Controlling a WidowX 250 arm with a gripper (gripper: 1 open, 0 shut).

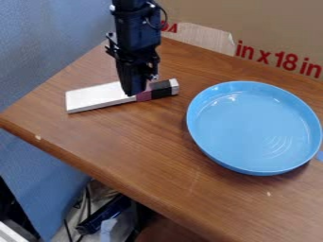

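Observation:
My black gripper (134,81) reaches down from the top of the camera view over a long, flat white object (94,97) with a dark, maroon-banded section (161,91) at its right end. The fingertips are at the object's middle, touching it or just above it; whether they are open or shut on it cannot be seen clearly.
A blue plate (252,128) lies on the right of the wooden table. A cardboard panel (271,28) stands along the back. The near left of the tabletop is clear; its left edge drops off toward clutter below.

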